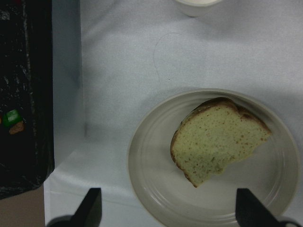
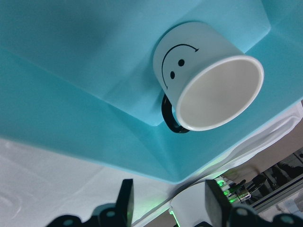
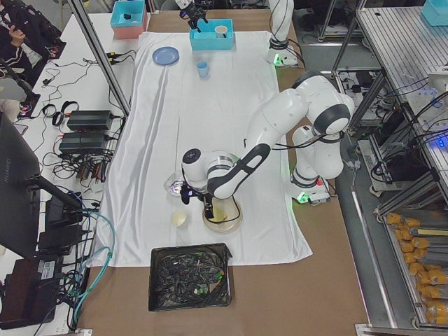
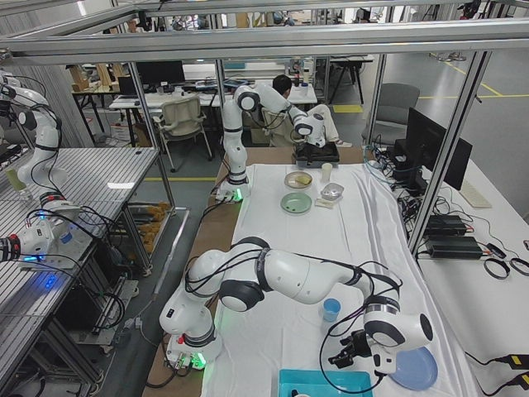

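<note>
A slice of bread [image 1: 218, 137] lies on a beige plate [image 1: 151, 175], with my left gripper open above it, nothing between its fingers. In the camera left view that gripper [image 3: 197, 199] partly covers the plate. My right gripper is open above a teal bin [image 2: 66, 123], in which a white smiley mug [image 2: 210, 85] with a black handle stands upright. In the camera right view the right gripper [image 4: 347, 356] hangs over that bin [image 4: 322, 380].
A black bin [image 3: 190, 301] stands at the near end, a cream cup [image 3: 178, 218] beside the plate. A foil tray [image 4: 331, 191] and green plate [image 4: 295, 202] lie nearby. A blue cup [image 4: 331, 309] and blue plate [image 4: 415, 371] are at the far end.
</note>
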